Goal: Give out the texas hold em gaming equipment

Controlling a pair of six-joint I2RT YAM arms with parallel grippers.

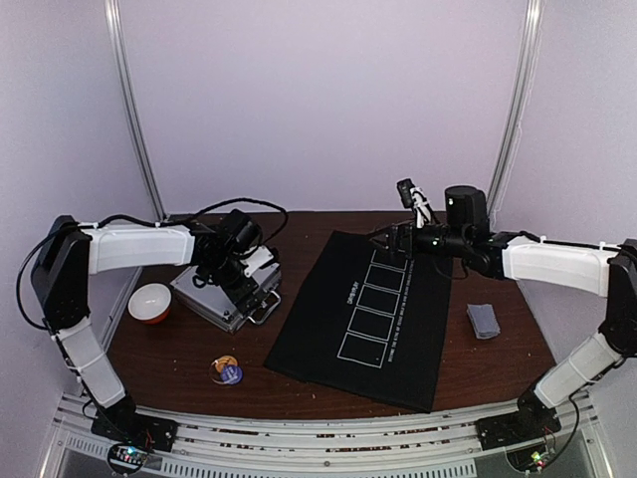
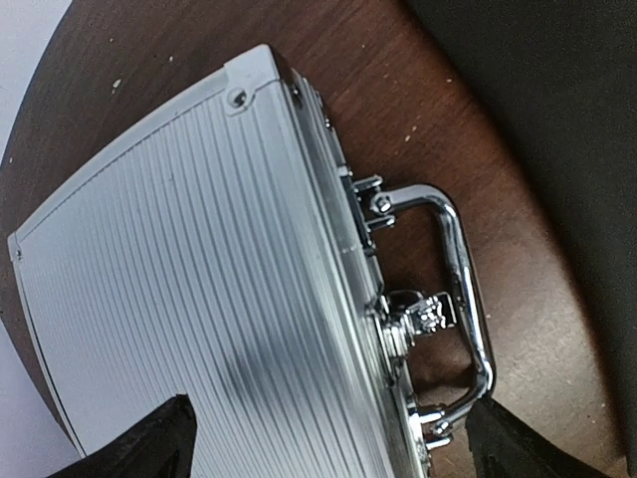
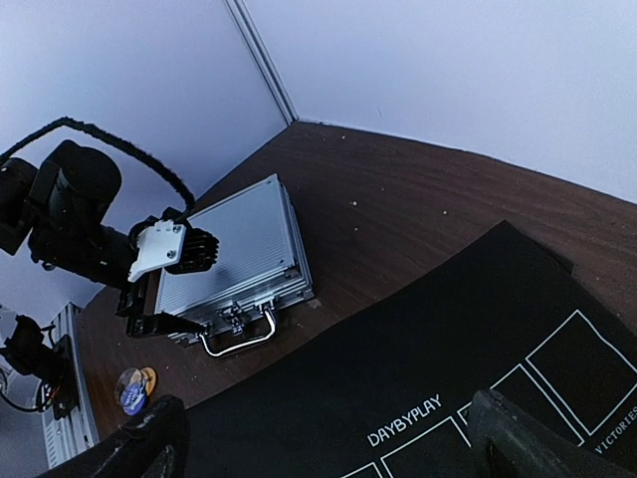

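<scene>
The silver case (image 1: 204, 299) lies with its lid down on the left of the table. Its ribbed lid (image 2: 199, 259), metal handle (image 2: 463, 269) and a latch (image 2: 403, 324) fill much of the left wrist view. Above the case's handle side is my left gripper (image 1: 254, 307), open, its fingers (image 2: 149, 438) apart with no grip on the case or handle. My right gripper (image 1: 383, 239) stands open and empty over the far part of the black mat (image 1: 309, 339). The mat bears white card outlines and lettering.
A white bowl with a red underside (image 1: 150, 303) stands left of the case. Small round chips or buttons (image 1: 227, 371) lie near the front left. A grey-blue card stack (image 1: 484, 321) rests right of the mat. The front right table is clear.
</scene>
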